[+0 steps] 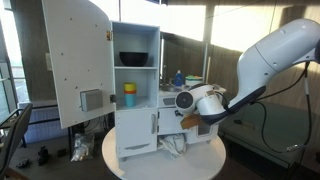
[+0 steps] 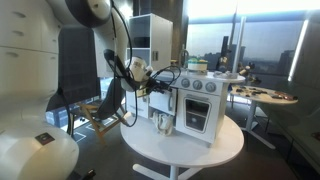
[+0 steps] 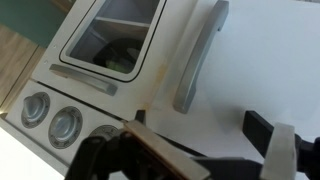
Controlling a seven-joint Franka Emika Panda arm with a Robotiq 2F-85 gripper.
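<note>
In the wrist view my gripper stands open, its two dark fingers apart and nothing between them. A white door with a silver handle lies beyond the fingers, apart from them. In exterior view 1 the gripper is in front of the white play kitchen, below its counter, its fingers too small to make out. A pale cloth hangs below it. Exterior view 2 shows the arm reaching in beside the oven, with the cloth low at its left.
The tall door stands wide open at the left. On the shelves are a black bowl and stacked coloured cups. The oven's handle and knobs are left in the wrist view. The round table is bare in front.
</note>
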